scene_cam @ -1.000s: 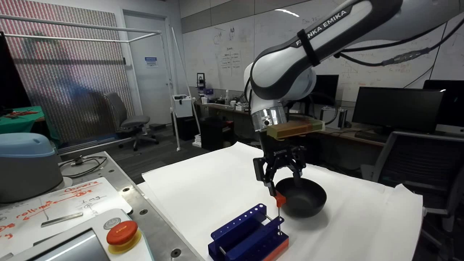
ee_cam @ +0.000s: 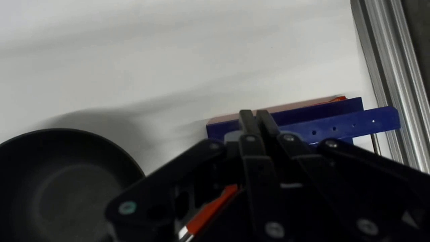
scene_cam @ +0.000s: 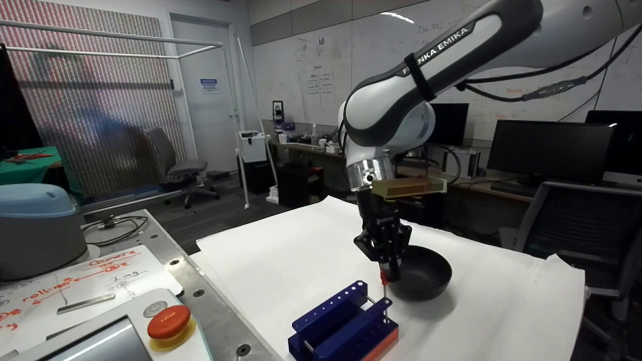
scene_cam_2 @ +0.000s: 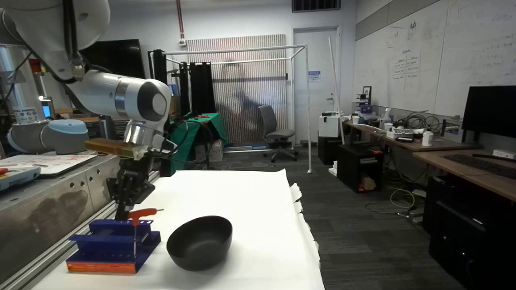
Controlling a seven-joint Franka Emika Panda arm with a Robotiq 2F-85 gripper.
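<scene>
An orange-handled T-shaped hex key [scene_cam_2: 142,212] stands with its shaft upright in the blue metal rack [scene_cam_2: 104,243]. My gripper is shut, its fingertips side by side with only a thin gap and no orange visible between them. From under the left finger the orange handle [ee_cam: 212,209] points out to the lower left, with its metal end showing. Exterior view 2 has the gripper [scene_cam_2: 123,215] right beside the handle's end; whether they touch cannot be told. In exterior view 1 a bit of orange handle [scene_cam: 383,277] shows below the gripper [scene_cam: 389,276].
A black bowl [scene_cam_2: 200,244] sits on the white table cover close to the rack, just left of the gripper in the wrist view [ee_cam: 76,193]. Metal rail [ee_cam: 397,80] borders the table beyond the rack. The far part of the white cover [scene_cam_2: 232,186] is clear.
The fingers have gone from wide apart to shut. My gripper missed the hex key's orange handle and caught nothing between its fingers. Rack and bowl stay put.
</scene>
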